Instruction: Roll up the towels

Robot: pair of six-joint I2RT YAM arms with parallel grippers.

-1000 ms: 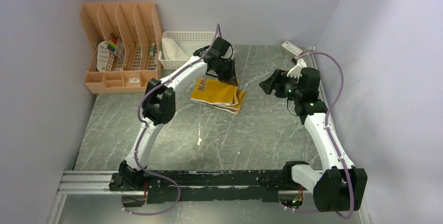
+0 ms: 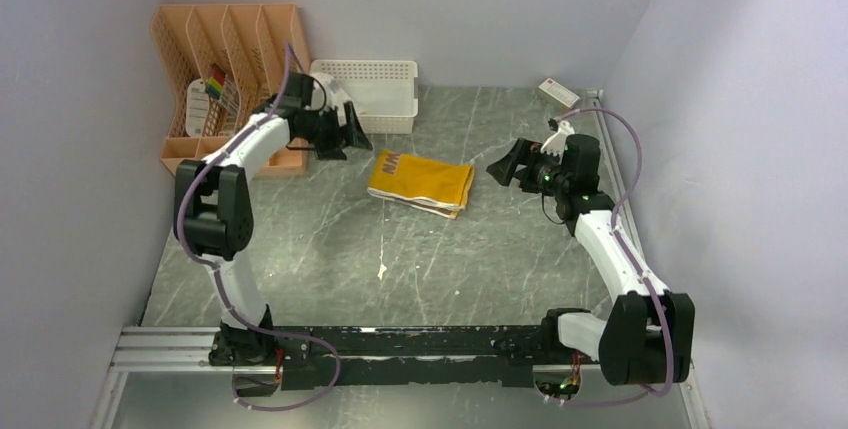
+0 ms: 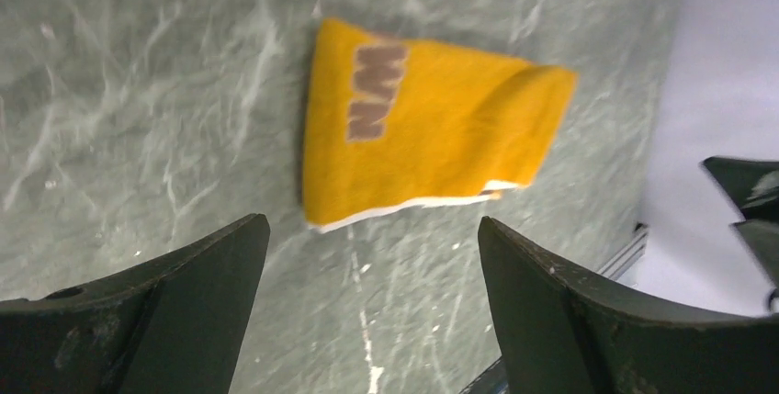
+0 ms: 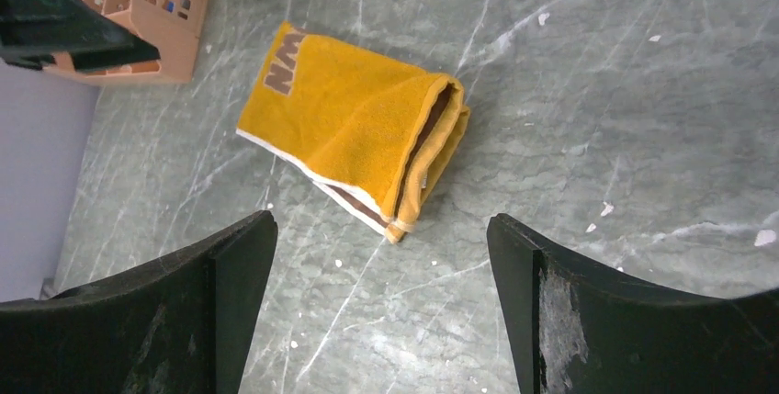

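A folded yellow towel (image 2: pixel 424 181) with brown letters lies flat on the grey marbled table, its layers stacked with the white and brown edges toward the front. In the right wrist view the towel's (image 4: pixel 358 114) folded right end shows open, loose layers. My left gripper (image 2: pixel 343 133) hangs to the towel's left, near the white basket, open and empty. To the towel's right, my right gripper (image 2: pixel 503 164) stands open with nothing between its fingers. Neither gripper touches the towel. Another towel (image 2: pixel 330 91), white, is in the basket, mostly hidden behind the left arm.
A white basket (image 2: pixel 400 121) stands at the back, beside a peach divided rack (image 2: pixel 180 154) with small items in it. A small box (image 2: pixel 558 93) sits at the back right. The table's front is clear.
My left gripper opened, let go of the towel's right part and swung left, away from it. That part now lies flatter and further right. The right arm shifted slightly left.
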